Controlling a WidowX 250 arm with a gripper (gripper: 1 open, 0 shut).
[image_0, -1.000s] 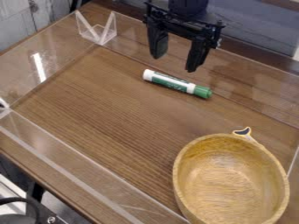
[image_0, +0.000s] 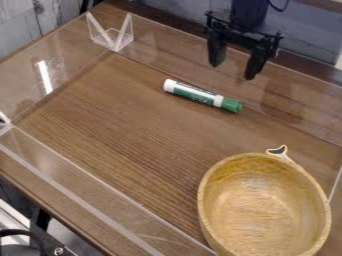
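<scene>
My black gripper (image_0: 235, 58) is at the top right of the camera view, open, its two fingers apart above the wooden table (image_0: 120, 140). Below it and a little left lies a green and white tube (image_0: 201, 95) on the table, clear of the fingers.
A large yellow bowl (image_0: 263, 205) fills the bottom right, with a small dark object (image_0: 278, 152) with a pale edge just above it. A clear holder (image_0: 111, 35) stands at the top left. The middle and left of the table are mostly bare.
My gripper has moved right. The tube and bowl have stayed put.
</scene>
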